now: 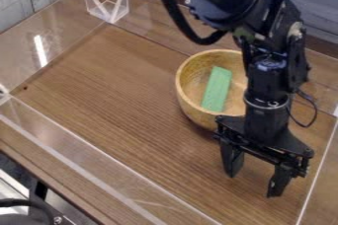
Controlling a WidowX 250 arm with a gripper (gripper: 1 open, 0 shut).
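Note:
A black robot arm reaches down on the right, its gripper open low over the wooden table, fingers pointing down near the surface with no object visible between them. Just behind the wrist, a pale yellow bowl holds a green rectangular object. The arm hides the bowl's right side.
A clear plastic item sits at the back left corner. The left and front of the table are bare. Pale strips run along the table's left and right edges, with a dark cable at the lower left.

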